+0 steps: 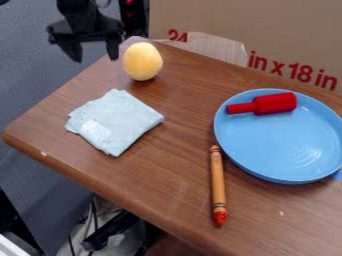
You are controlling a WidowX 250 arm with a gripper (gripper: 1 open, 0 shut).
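Observation:
My black gripper (83, 38) hangs at the top left, above and beyond the far left corner of the wooden table, apart from everything on it; its fingers look spread open, with nothing seen between them. A yellow egg-shaped object (143, 61) stands near that corner. A folded light-blue cloth (114, 122) lies at the left of the table. On the right, a blue plate (281, 150) holds a red cylinder with a handle (274, 103). An orange crayon (218, 185) lies left of the plate, pointing toward the front.
A large cardboard box (254, 30) stands behind the table (120, 180). The middle of the table, between the cloth and the plate, is clear, as is the front part. Cables and metal parts show below the left edge.

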